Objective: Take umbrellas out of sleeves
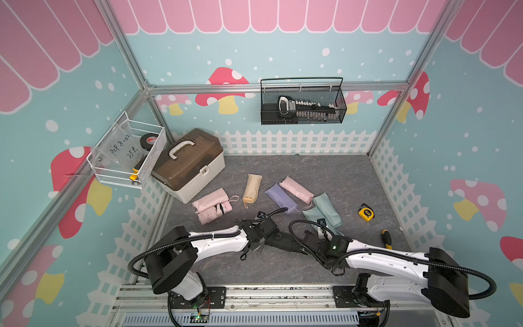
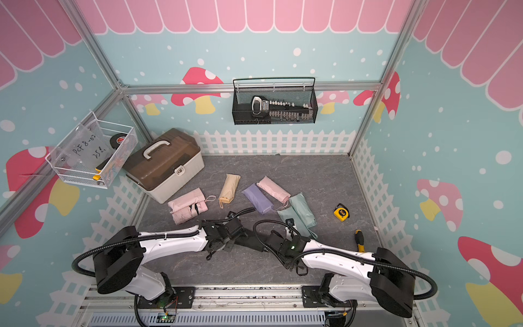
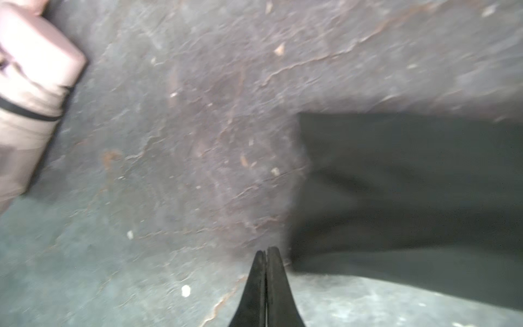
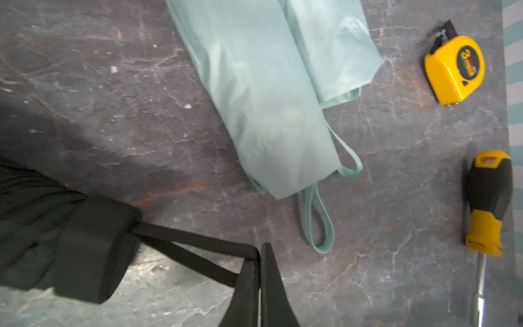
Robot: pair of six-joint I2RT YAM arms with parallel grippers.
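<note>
A black umbrella and sleeve (image 1: 284,243) lie at the front centre. In the left wrist view my left gripper is shut beside the end of the flat black fabric (image 3: 403,185), nothing visible between its fingers. In the right wrist view my right gripper is shut on the wrist strap (image 4: 196,239) of the black umbrella (image 4: 87,245). Pink (image 1: 212,199), cream (image 1: 251,188), lilac (image 1: 279,197) and mint (image 1: 327,207) umbrella pouches lie behind.
A toolbox (image 1: 190,174) stands back left; baskets (image 1: 299,111) hang on the frame. A yellow tape measure (image 1: 366,212) and screwdriver (image 4: 485,207) lie right. Free floor is at the back right.
</note>
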